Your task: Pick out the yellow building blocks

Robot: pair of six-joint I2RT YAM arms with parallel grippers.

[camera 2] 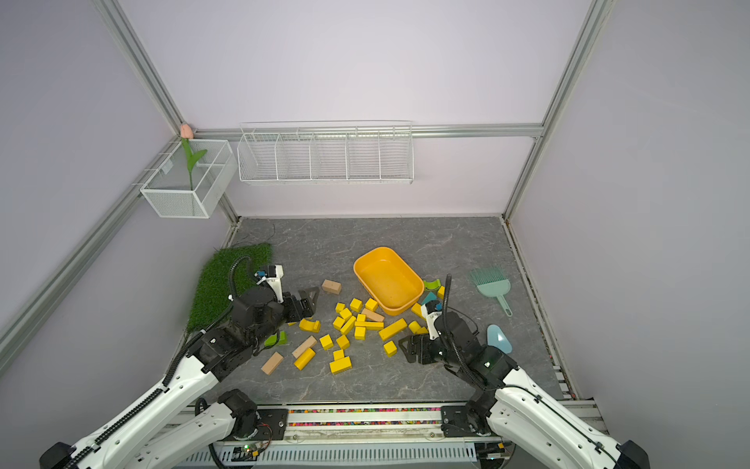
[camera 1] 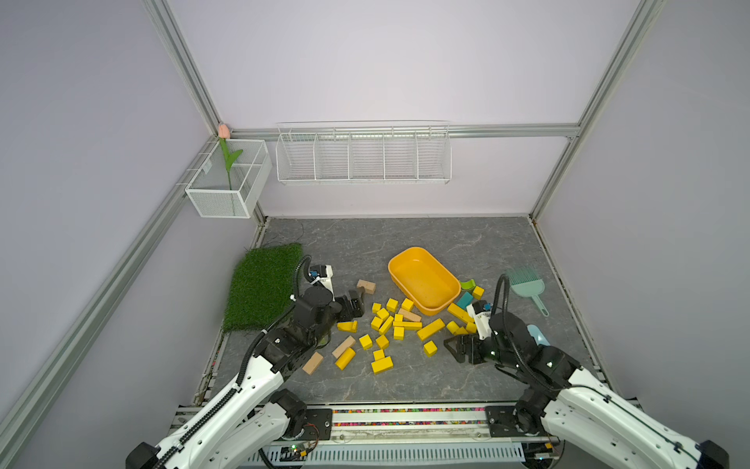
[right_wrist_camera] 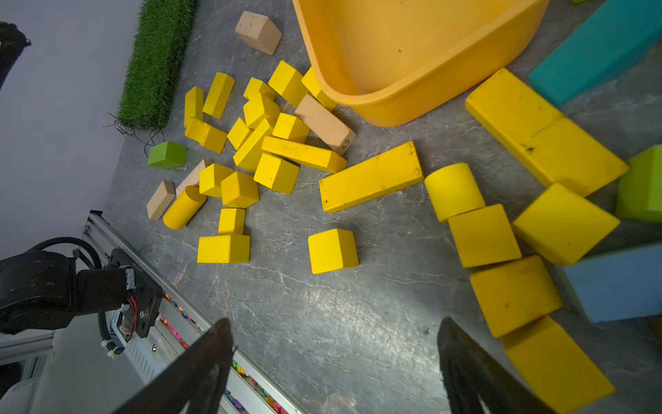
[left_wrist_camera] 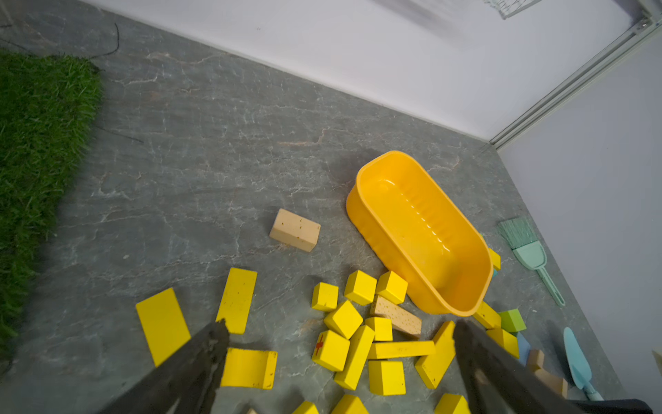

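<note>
Yellow blocks of several shapes lie scattered over the grey table: a cube (right_wrist_camera: 332, 250) by itself, a long bar (right_wrist_camera: 372, 176), a cylinder (right_wrist_camera: 184, 207) and a notched block (left_wrist_camera: 249, 367) among them. Beside them an orange-yellow tray (camera 1: 391, 275) stands empty. My left gripper is open above the left side of the blocks, with nothing held. Also open is my right gripper, to the right of the lone cube and in front of a yellow cluster; nothing is gripped. From above, the right arm hides part of that cluster.
Plain wooden blocks (left_wrist_camera: 295, 229), a teal block (right_wrist_camera: 598, 48), a blue block (right_wrist_camera: 617, 283) and green blocks (right_wrist_camera: 167, 154) are mixed in. Grass matting (camera 1: 261, 285) lies left; a dustpan brush (camera 1: 529, 287) lies right. The table's back is clear.
</note>
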